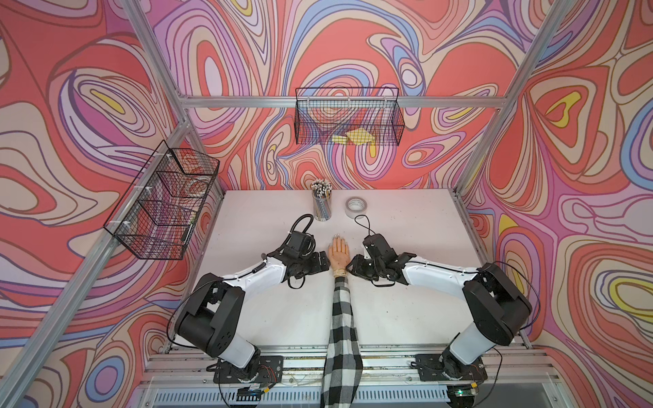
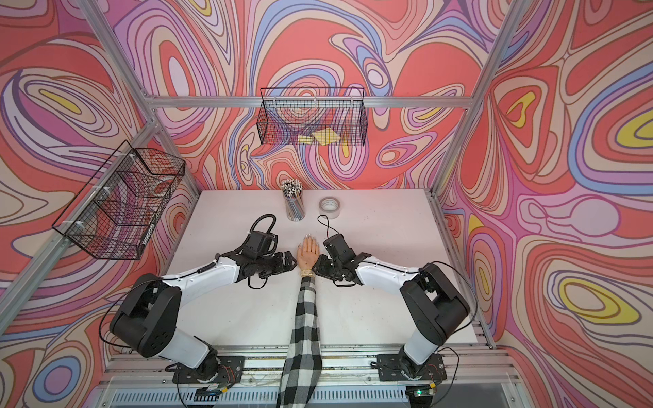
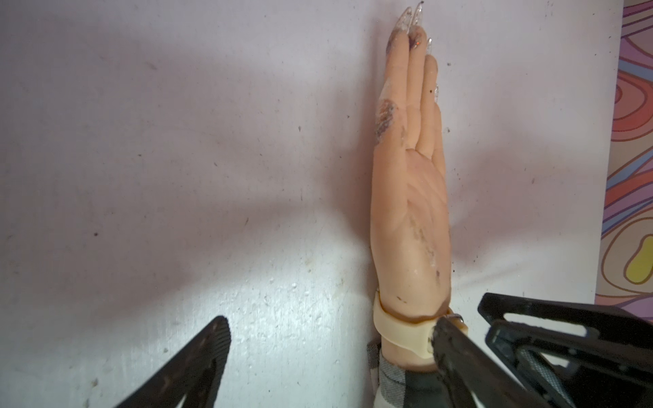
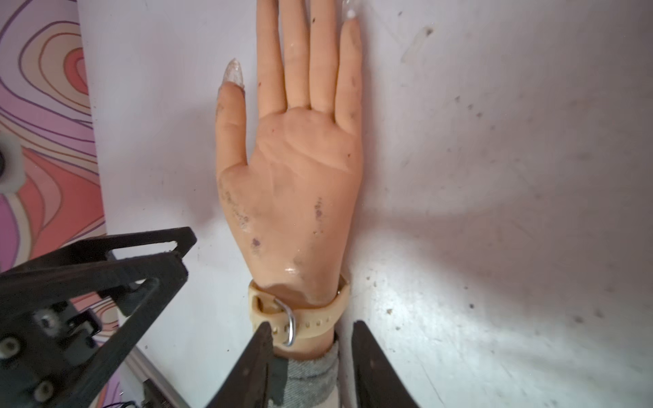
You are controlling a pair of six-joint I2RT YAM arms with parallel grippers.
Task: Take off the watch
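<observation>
A mannequin hand lies palm up on the table, its forearm in a black-and-white checked sleeve. Around its wrist runs the watch's pale yellow strap; its silver buckle faces up on the palm side. The watch face is hidden, and I cannot tell whether the buckle is fastened. My right gripper, partly open, has its fingertips just below the strap in its wrist view, nothing held. Left of the hand, my left gripper stands wide open and empty, one fingertip overlapping the strap in its view.
A clear holder of pencils and a roll of tape stand at the back of the table. Wire baskets hang on the frame. Both sides of the table are clear.
</observation>
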